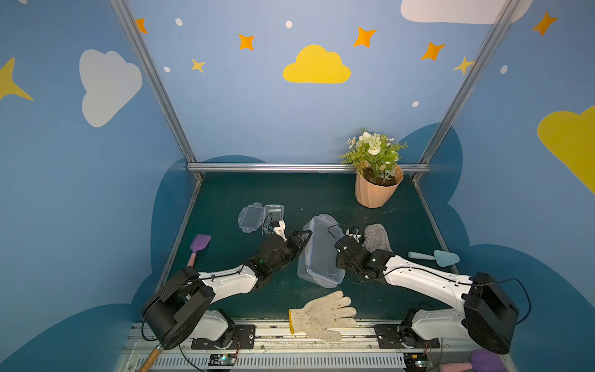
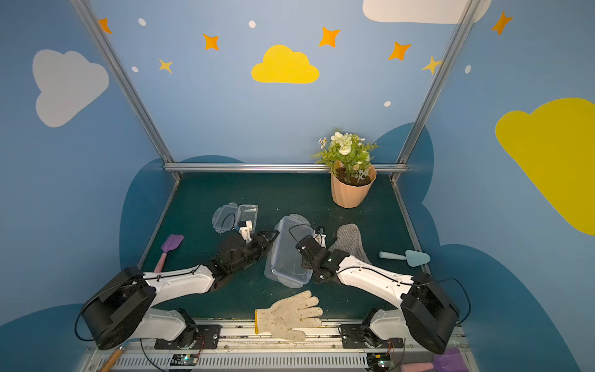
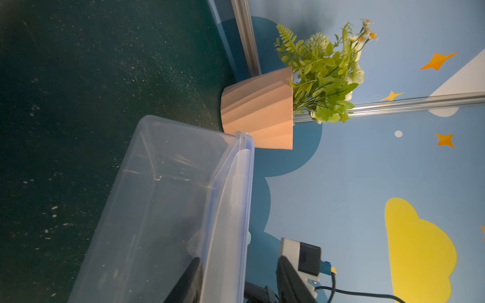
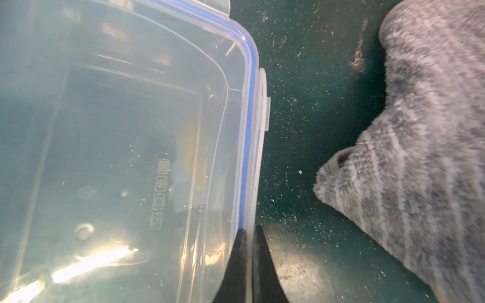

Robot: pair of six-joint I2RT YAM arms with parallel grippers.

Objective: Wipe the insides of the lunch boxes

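Observation:
The large clear lunch box [image 1: 302,263] stands between my grippers, with its clear blue-sealed lid [image 4: 101,176] apparently over its top. My right gripper is shut on the lid's right edge, a thin pale strip showing between its fingers. At the box's left side, my left gripper is open, its fingers spread either side of the rim without closing on it. Farther back left is a small lunch box [image 1: 274,210], open, its lid [image 1: 251,217] beside it. A grey striped cloth mitt [image 4: 429,151] lies right of the large box.
A beige work glove [image 1: 325,315] lies at the front edge. The potted plant [image 1: 375,186] stands back right. A purple spatula [image 1: 199,241] is on the far left, a pale blue one [image 1: 445,258] on the far right. Back centre is clear.

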